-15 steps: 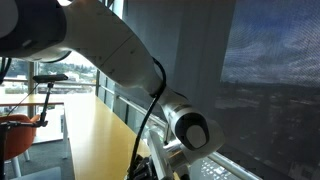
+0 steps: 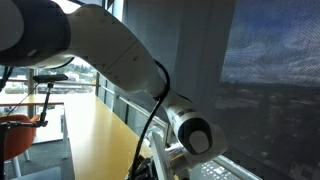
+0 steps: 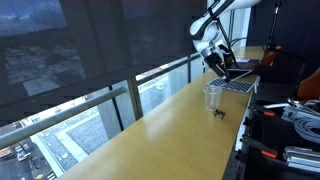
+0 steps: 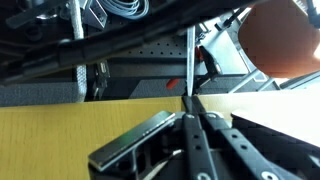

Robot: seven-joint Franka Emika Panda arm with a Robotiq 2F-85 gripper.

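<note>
In the wrist view my gripper reaches in from the bottom with its dark fingers together, and a thin white stick is held between them. Beneath it is the pale wooden tabletop [image 4: 60, 145], whose edge crosses the view. A clear or whitish container [image 3: 212, 96] stands on the table in exterior view 2, with a small dark object [image 3: 220, 113] close by. The white arm [image 3: 212, 38] is at the far end of that table; its gripper reaches down there over a dark grid-patterned object. In exterior view 1 the large white arm [image 2: 120, 60] hides much of the table.
An orange chair [image 4: 282, 38] stands past the table edge, near a dark frame [image 4: 110, 42] with cables. Dark window shades [image 3: 90, 50] run along one side. Much of the long tabletop [image 3: 130, 150] is bare in exterior view 2.
The arm's rounded wrist joint has shifted slightly right and down in exterior view 1. Nothing else there visibly differs.
</note>
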